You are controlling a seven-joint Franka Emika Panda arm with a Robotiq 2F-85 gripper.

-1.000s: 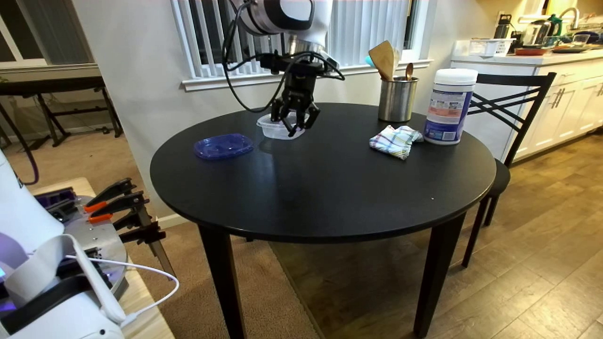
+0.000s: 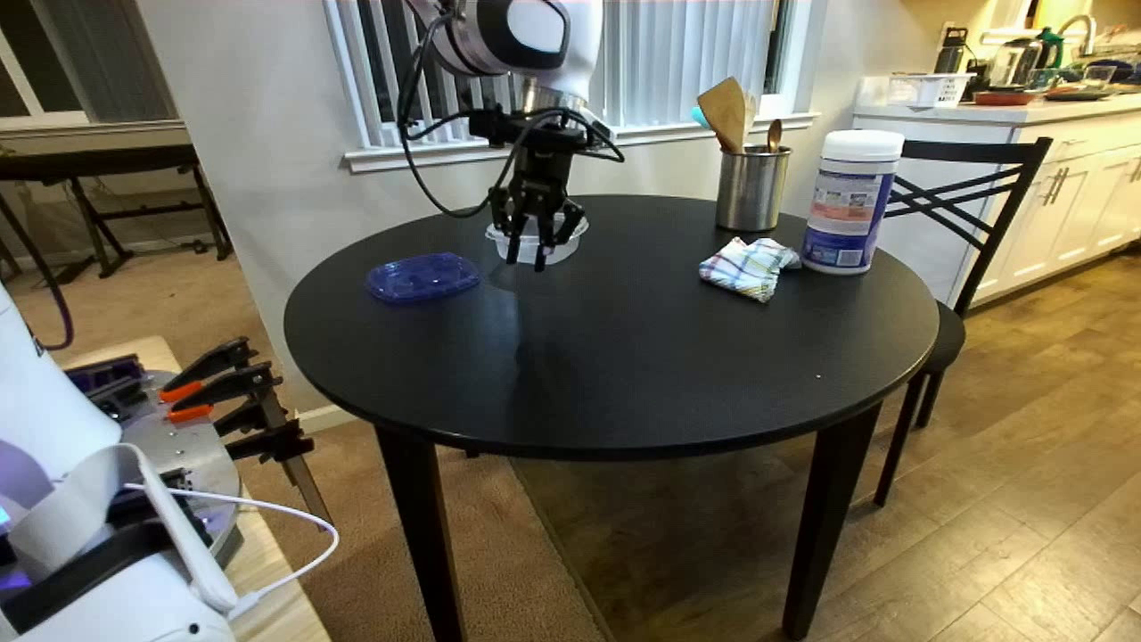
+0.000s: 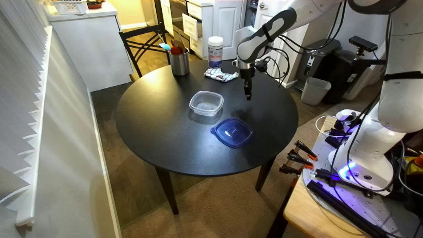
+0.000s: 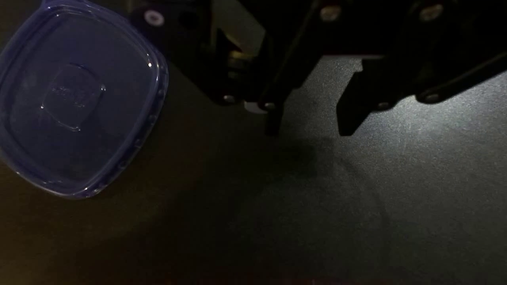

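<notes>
A clear plastic container (image 3: 206, 103), without a cover on it, stands on the black round table (image 3: 158, 146). Near it lies a translucent blue lid (image 3: 232, 132), flat on the tabletop; the wrist view has this blue lid (image 4: 78, 102) at its upper left. Over the table hangs my gripper (image 2: 531, 267), apart from both; in exterior view 1 it partly covers the container (image 2: 567, 248). In the wrist view the gripper stands part open, with bare tabletop showing between its fingertips and nothing held.
A metal utensil holder (image 3: 179, 64), a checkered cloth (image 2: 749, 267) and a white-lidded wipes tub (image 2: 852, 203) occupy the table's far side from the lid. Between cloth and lid the tabletop is free. A chair (image 2: 989, 214) stands beside the table.
In exterior view 1 the gripper has shifted left and slightly downward, and its fingers are closer together. Container, lid and cloth lie where they were.
</notes>
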